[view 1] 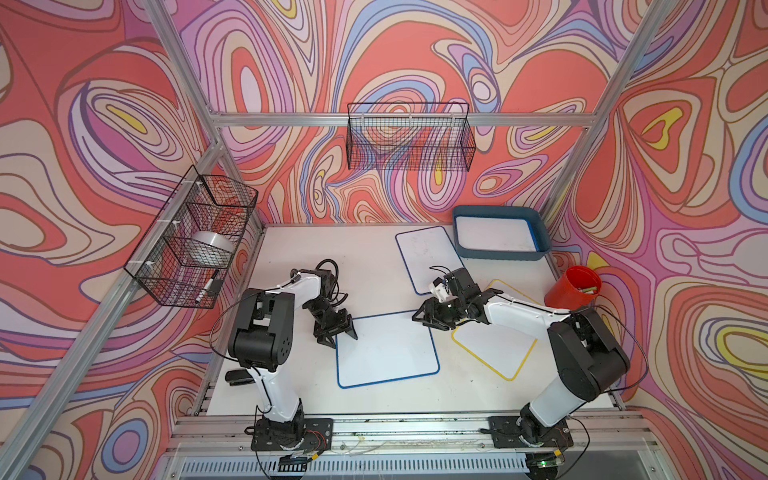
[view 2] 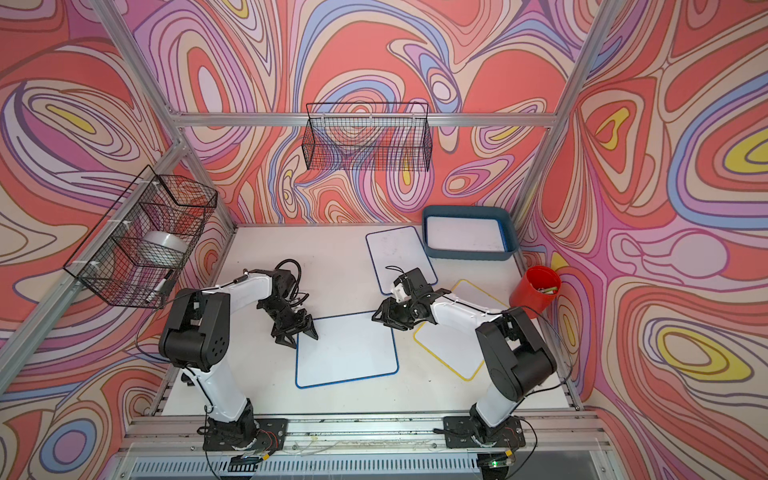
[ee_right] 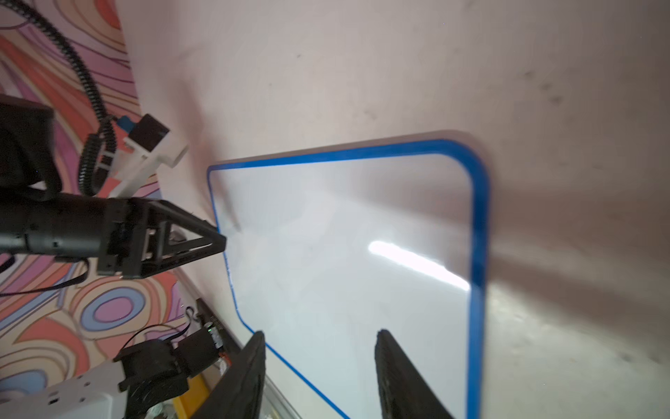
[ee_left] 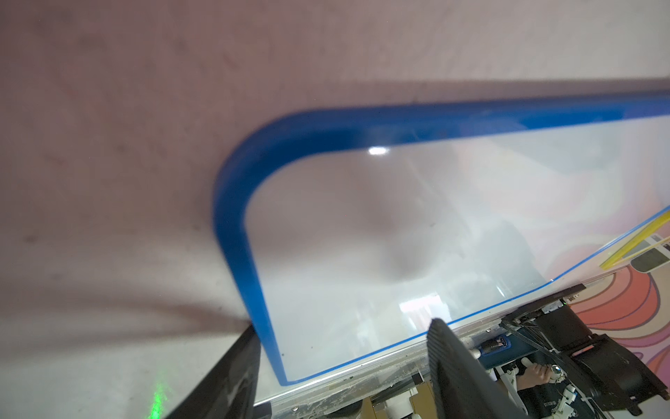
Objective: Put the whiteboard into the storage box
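A white whiteboard with a blue frame (view 1: 387, 352) lies flat on the table, front centre. My left gripper (view 1: 337, 341) is open at its left edge; in the left wrist view the blue-framed board (ee_left: 391, 230) shows between and beyond the fingers. Near the board's upper right corner stands my right gripper (view 1: 432, 323), also open. In the right wrist view, its fingers (ee_right: 245, 370) are spread with the board's white face (ee_right: 335, 265) and blue frame behind them. The grey-blue storage box (view 1: 500, 255) sits at the back right, a white board (view 1: 494, 233) inside.
A dark-framed board (view 1: 424, 252) lies left of the box. A yellow-framed board (view 1: 496, 348) lies under the right arm. A red bucket (view 1: 569, 289) stands at the right edge. Wire baskets (view 1: 410, 144) hang at the back and left. The back left table is clear.
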